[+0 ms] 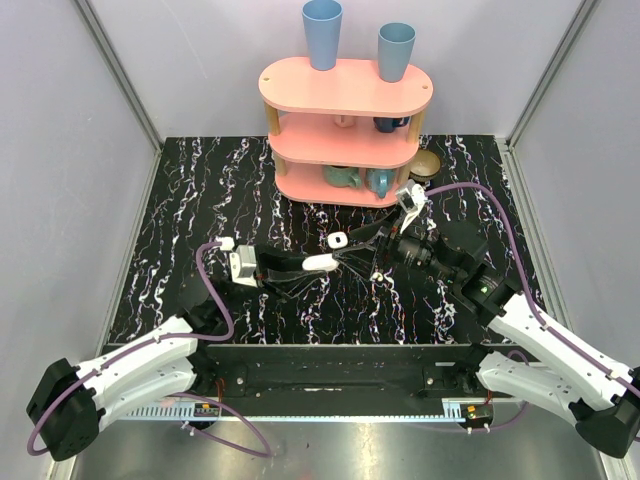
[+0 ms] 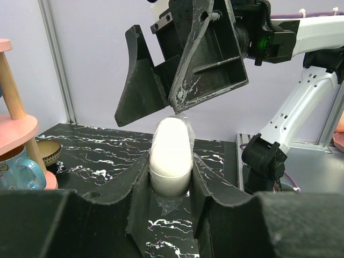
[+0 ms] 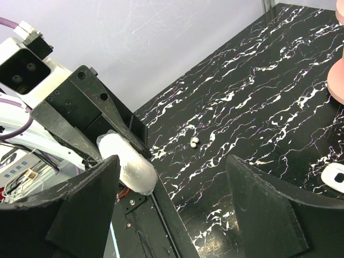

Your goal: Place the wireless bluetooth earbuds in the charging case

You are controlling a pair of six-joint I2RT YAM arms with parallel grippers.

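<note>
My left gripper [image 1: 300, 268] is shut on the white charging case [image 2: 171, 156], which is wrapped in clear film and sticks out toward my right gripper [image 1: 360, 256]. In the left wrist view the right gripper's black fingers hang just above the case. In the right wrist view the case [image 3: 129, 161] sits between the left gripper's fingers, close to my right gripper, whose two fingers are apart with nothing visible between them. Small white earbuds [image 3: 194, 141] lie on the black marble top, and a white object [image 3: 333, 174] lies at the right of that view.
A pink three-tier shelf [image 1: 345, 85] with cups and mugs stands at the back centre. A small bowl [image 1: 424, 162] is beside it. The marble top is clear on the left and at the far right.
</note>
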